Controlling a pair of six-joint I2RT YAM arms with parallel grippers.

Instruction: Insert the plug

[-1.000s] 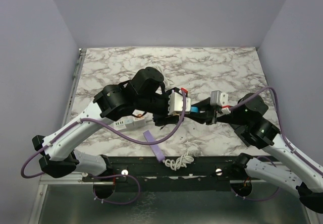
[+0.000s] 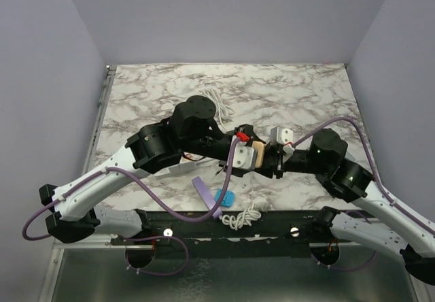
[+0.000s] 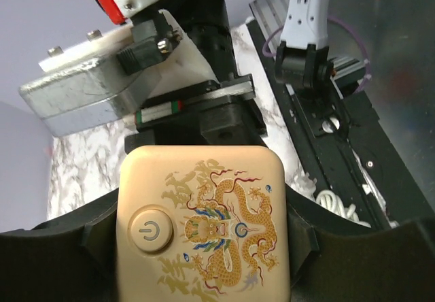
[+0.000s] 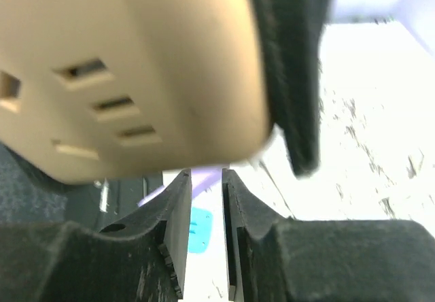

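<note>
My left gripper is shut on a gold socket block [image 3: 217, 220] with a dragon picture and a round power button. The block's slotted face [image 4: 112, 101] fills the upper left of the right wrist view, above the right fingers. My right gripper stands slightly open close to the block, its two fingertips apart with nothing between them. A small blue piece [image 2: 224, 198], apparently the plug, is below the grippers beside a purple bar; the right wrist view shows this blue piece [image 4: 198, 230] beyond the fingers. Its prongs cannot be made out.
The purple bar [image 2: 206, 196] lies near the table's front edge, with a white cord bundle [image 2: 242, 217] beside it. A white power strip [image 2: 178, 168] sits partly under the left arm. Marble table [image 2: 292, 88] is clear at the back.
The blue piece was between the two grippers and is now below them, beside the purple bar. The right gripper has shifted slightly left, and the gold block now shows between the grippers.
</note>
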